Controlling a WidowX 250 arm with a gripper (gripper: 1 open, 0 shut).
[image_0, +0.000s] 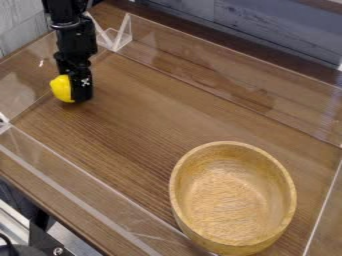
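Observation:
A black robot arm reaches down from the top left, its gripper (74, 84) low at the left side of the wooden table. A small yellow object (62, 90) is at the gripper's fingers, partly hidden behind them; whether the fingers are closed on it is hard to tell.
A large round wooden bowl (231, 197) stands at the lower right. The middle and upper right of the table (201, 80) are clear. Clear plastic brackets show near the top and left edges.

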